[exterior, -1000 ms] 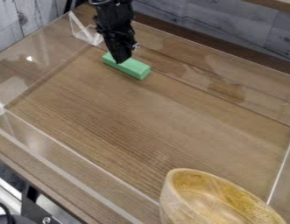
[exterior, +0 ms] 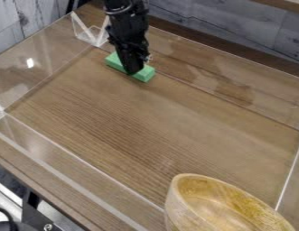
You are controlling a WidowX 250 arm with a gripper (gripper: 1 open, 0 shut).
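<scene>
A black robot arm reaches down from the top of the view, its gripper (exterior: 132, 56) low over a green block (exterior: 142, 72) that lies on the wooden surface. The fingers sit at the block's upper middle, partly covering it. Whether they are open or closed on it is too small to tell.
A large yellow bowl (exterior: 221, 203) stands at the bottom right. The wooden surface (exterior: 139, 135) is otherwise clear across the middle and right. Dark edges border it at the back and lower left, and a pale, translucent item is at the upper left.
The gripper has moved a little right and down onto the green block, now covering more of it.
</scene>
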